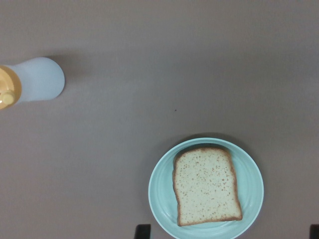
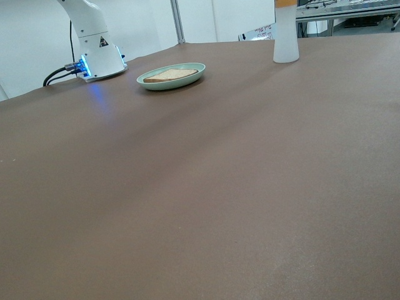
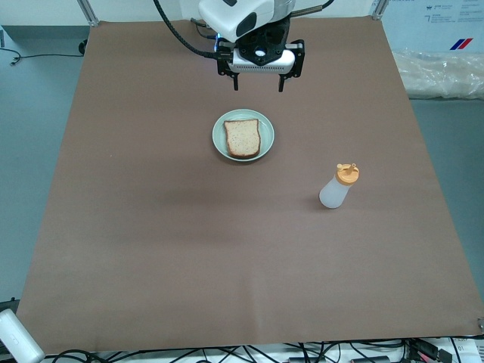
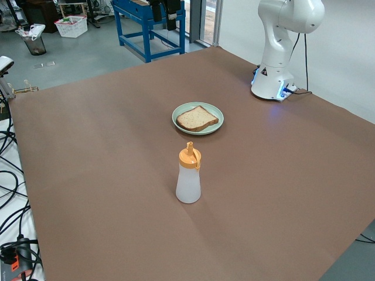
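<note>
A slice of bread (image 3: 242,138) (image 2: 169,75) (image 4: 197,119) (image 1: 207,184) lies on a pale green plate (image 3: 220,136) (image 4: 181,109) (image 1: 159,194). A squeeze bottle (image 3: 335,189) (image 4: 188,181) (image 1: 42,79) with an orange cap stands apart from it on the brown table. My gripper (image 3: 259,85) is high at the table's far side, behind and above the plate in the left camera view. It is open, its two fingertips wide apart at the bottom of the wrist view, with nothing between them in the air.
The brown table (image 3: 166,249) is otherwise clear. Cables and a white cylinder (image 3: 19,336) lie along the near edge in the left camera view.
</note>
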